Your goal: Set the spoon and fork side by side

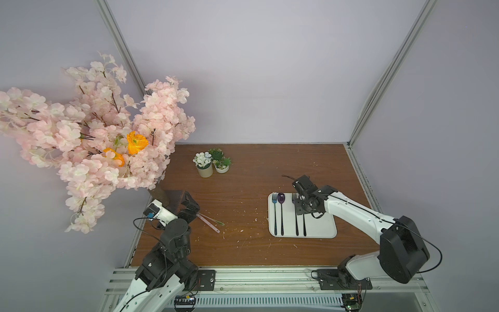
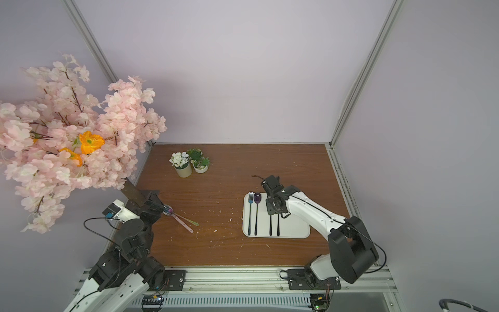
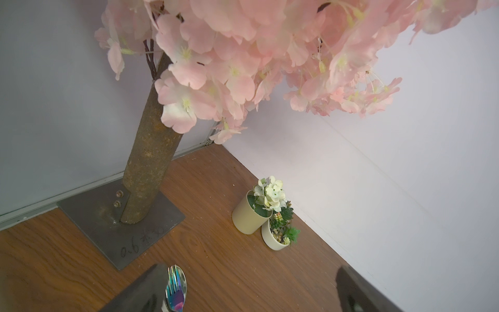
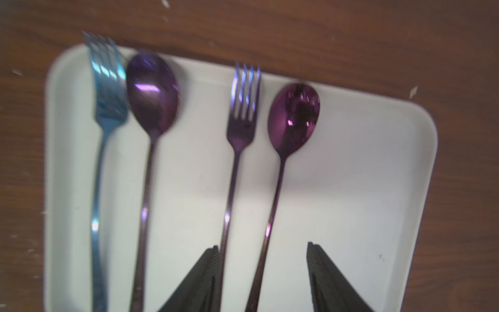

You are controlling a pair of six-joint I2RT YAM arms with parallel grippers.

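On the white tray [image 4: 353, 197] lie a blue fork [image 4: 109, 88] and a dark purple spoon [image 4: 152, 93] close together at its left. To their right are a purple fork [image 4: 241, 119] and a second purple spoon [image 4: 293, 117], roughly parallel with a small gap. Over the tray, above the handles of this second pair, my right gripper is open and grips nothing. At the table's left, a multicoloured fork [image 3: 175, 291] overlaps a spoon [image 3: 182, 275]; their pink handle [image 1: 208, 223] and a thin greenish one show from above. My left gripper stands open near them, empty.
A pink blossom tree [image 1: 156, 124] on a dark metal base [image 3: 117, 223] fills the left side. Two small potted plants, one white-flowered [image 1: 204, 165] and one green [image 1: 222, 164], stand at the back. The table's middle is free apart from small crumbs.
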